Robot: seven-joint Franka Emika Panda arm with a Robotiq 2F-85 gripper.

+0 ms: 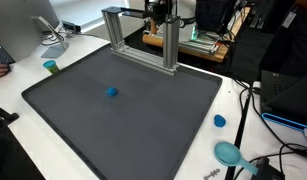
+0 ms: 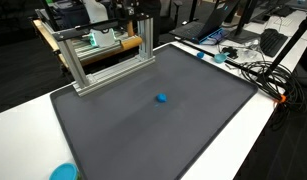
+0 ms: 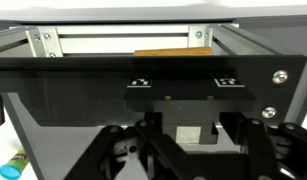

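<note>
In the wrist view a black drawer front spans the picture, with a wooden piece visible behind its top edge. A short black handle juts out from the front's middle. My gripper is at this handle, its dark fingers standing apart near the handle's two ends. Nothing shows held between them; whether they touch the handle cannot be seen. The metal frame carrying the drawer stands at the far edge of the grey board. A small blue object lies on the board.
The grey board is otherwise clear. A green and blue cup stands off one side. Off the opposite side lie a blue round piece and a teal scoop, with cables beyond.
</note>
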